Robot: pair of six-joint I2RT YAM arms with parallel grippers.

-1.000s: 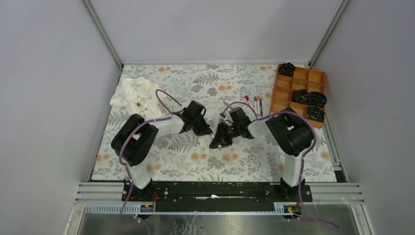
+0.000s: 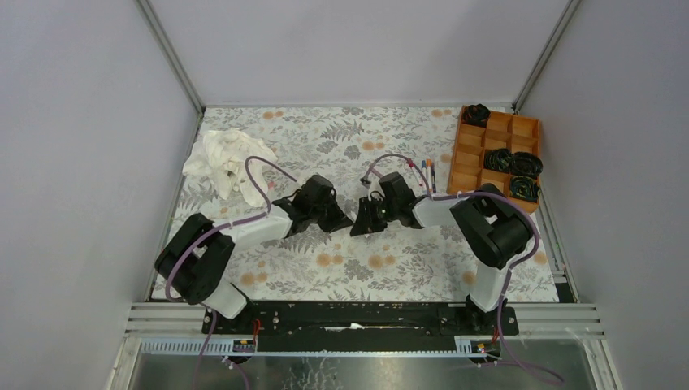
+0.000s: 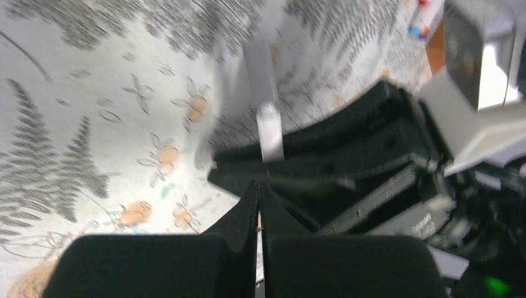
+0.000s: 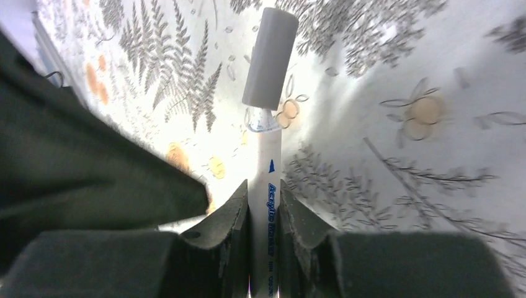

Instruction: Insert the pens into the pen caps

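Observation:
In the right wrist view my right gripper is shut on a white marker pen [image 4: 265, 149] with blue lettering. A grey cap [image 4: 270, 59] sits on that pen's tip, fully in sight. My left gripper is shut with nothing between its fingers. Beyond those fingertips, in the left wrist view, the grey cap [image 3: 259, 71] and the white pen [image 3: 270, 130] appear outside its grip, blurred. From above, the left gripper [image 2: 348, 223] and right gripper [image 2: 355, 232] nearly meet mid-table.
Several coloured pens [image 2: 428, 173] lie behind the right arm. An orange compartment tray [image 2: 465, 162] with black coils stands at the right. A white cloth [image 2: 231, 160] is bunched at the back left. The front of the patterned tabletop [image 2: 357, 280] is clear.
The left arm has moved leftward. My left gripper has just closed its fingers without catching the grey cap. The cap stays on the pen; the right gripper has turned, still holding the pen.

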